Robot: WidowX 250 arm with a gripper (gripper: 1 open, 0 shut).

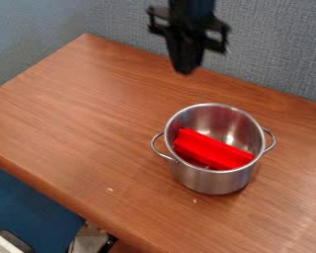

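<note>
A steel pot [213, 179] with two side handles stands on the wooden table, right of centre. A long red block [212, 147] lies inside it, tilted across the pot. My black gripper [186, 57] is raised at the top of the view, above and behind the pot, blurred, apart from the red object. Whether its fingers are open or shut is unclear.
The left and middle of the table [82, 109] are clear. A grey padded wall [286, 49] runs behind the table. Below the table's front edge are a blue floor and some hardware at the lower left.
</note>
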